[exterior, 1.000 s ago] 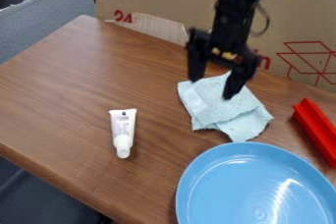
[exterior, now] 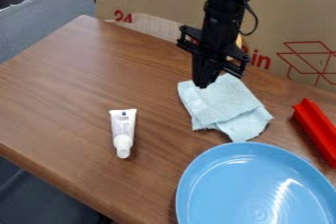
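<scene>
A light blue folded cloth (exterior: 230,112) lies on the wooden table (exterior: 92,90), right of the middle. The black gripper (exterior: 206,79) hangs at the cloth's upper-left corner, its fingertips low over it or touching it. It looks shut, and whether any cloth is between the fingers is hard to see.
A white tube (exterior: 124,128) lies at the left front. A blue plate (exterior: 256,198) fills the front right, and a red object (exterior: 316,130) lies at the right edge. Cardboard (exterior: 296,27) stands behind. The table's left part is otherwise clear.
The arm has moved slightly left and its fingers have drawn together near the cloth's upper-left corner. The cloth shows little visible change.
</scene>
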